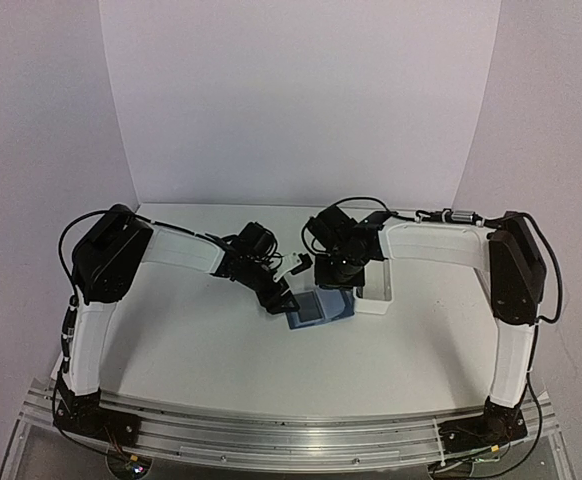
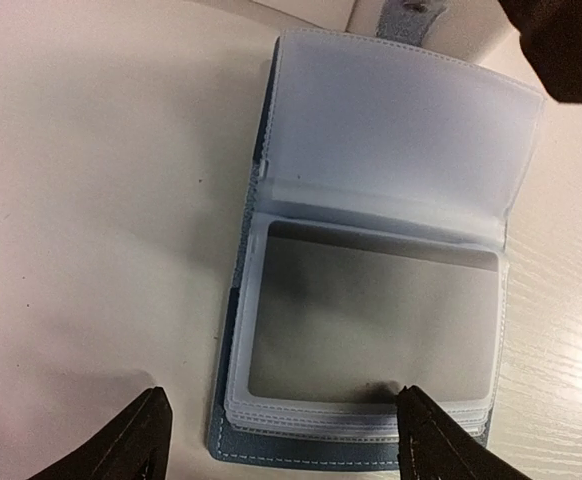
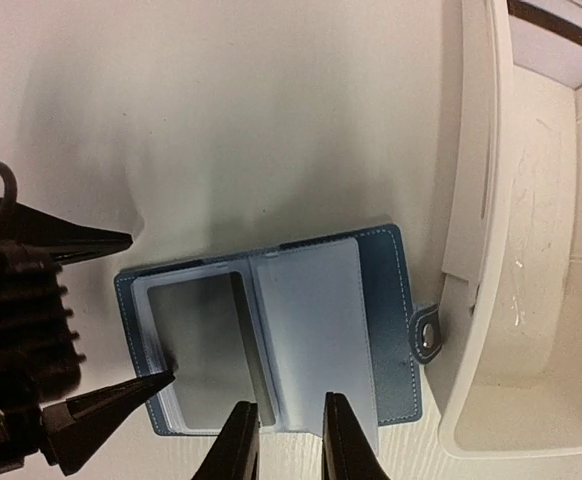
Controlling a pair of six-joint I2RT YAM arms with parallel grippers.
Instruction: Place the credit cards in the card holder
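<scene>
The blue card holder (image 1: 307, 310) lies spread open on the table between the two grippers, and its translucent sleeves (image 3: 311, 330) show. Behind the window of one half sits a flat grey panel (image 2: 371, 315); whether it is a card or the lining I cannot tell. My left gripper is open at that half's outer end, one fingertip (image 3: 161, 380) over the sleeve, nothing held between its fingers. Over the other half's lower edge, my right gripper stands open with a narrow gap and no card between its fingertips. No loose card shows clearly.
Close beside the holder's strap end (image 3: 426, 333) stands a white box (image 3: 531, 400), partly under the right arm in the top view. Free table (image 1: 241, 360) lies in front and to the left. The two grippers are close together.
</scene>
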